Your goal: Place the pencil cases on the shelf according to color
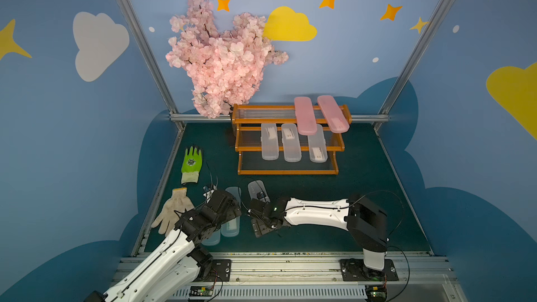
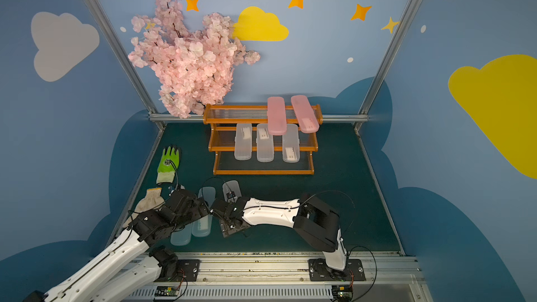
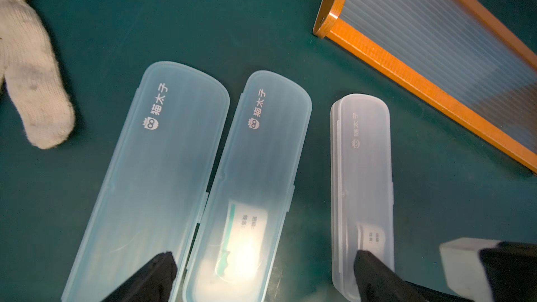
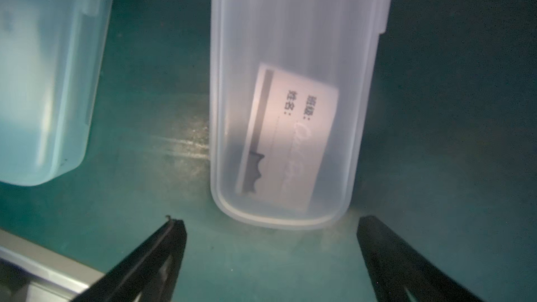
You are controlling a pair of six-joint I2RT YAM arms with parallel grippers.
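Observation:
A clear-white pencil case point(image 4: 296, 22) lies on the table, its near end between the spread fingertips of my right gripper, which is open. Left of it lie two translucent blue cases point(image 3: 159, 134) point(image 3: 263, 151), side by side. Over them hovers my left gripper, fingers wide apart with nothing gripped. At the back stands a wooden three-tier shelf point(image 1: 263, 106). Two pink cases point(image 1: 304, 114) point(image 1: 332, 113) rest on its top tier. Several clear-white cases point(image 1: 269, 145) lie on the middle tier. The bottom tier point(image 1: 288, 171) is bare.
A green glove point(image 1: 192, 162) and a beige glove point(image 1: 170, 212) lie on the left of the table. Pink blossoms point(image 1: 229, 61) stand behind the shelf's left end. The table's right side is mostly free. Both arms' ends are close together.

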